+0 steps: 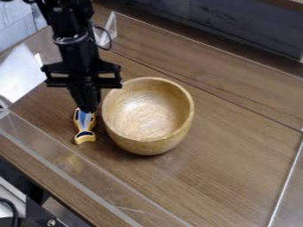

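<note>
A black robot arm reaches down from the upper left. Its gripper (90,105) is low, just left of the wooden bowl (151,114), with its tip over the upper end of a small yellow, blue and black object (84,136) lying on the table. The gripper looks shut; whether anything is between its fingertips is hard to tell, as they are small and dark.
The wooden table (219,133) is clear to the right and behind the bowl. A transparent low barrier (106,182) runs along the front left edge. A dark wall stands at the back.
</note>
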